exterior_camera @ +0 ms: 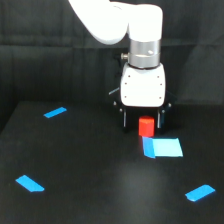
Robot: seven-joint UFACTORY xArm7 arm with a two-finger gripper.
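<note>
A small red block (146,126) sits on the dark table, right of the middle of the view. My white gripper (143,120) points down over it from above. Its two dark fingers stand apart, one on each side of the block, with dark gaps showing between them and the red faces, so the fingers look open. Just in front of the block lies a light blue square (167,147), with a bluer piece (149,147) at its left end. Whether the fingertips touch the table cannot be made out.
Blue tape strips mark the table: one at the back left (55,112), one at the front left (30,184) and one at the front right (200,192). A dark curtain (50,60) hangs behind. The left and front of the table are clear.
</note>
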